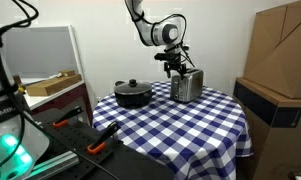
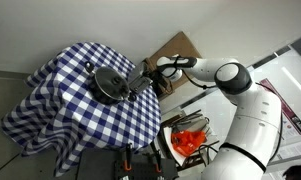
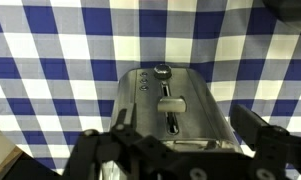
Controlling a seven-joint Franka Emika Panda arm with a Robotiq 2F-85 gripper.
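Observation:
A silver toaster [image 1: 188,86] stands at the far side of the checkered table. The wrist view looks down on its end face, where a lever [image 3: 172,105] sits in a dark vertical slot below a round black knob [image 3: 162,72]. My gripper [image 1: 173,64] hangs just above and beside that lever end. In the wrist view its dark fingers [image 3: 248,122] are spread to either side of the toaster's end, and the toaster's end shows between them. Whether a finger touches the toaster cannot be told.
A black lidded pot [image 1: 133,94] stands left of the toaster; its dark edge enters the wrist view at top right. Cardboard boxes [image 1: 272,104] rise beyond the table's right side. The checkered cloth [image 1: 180,135] in front is clear.

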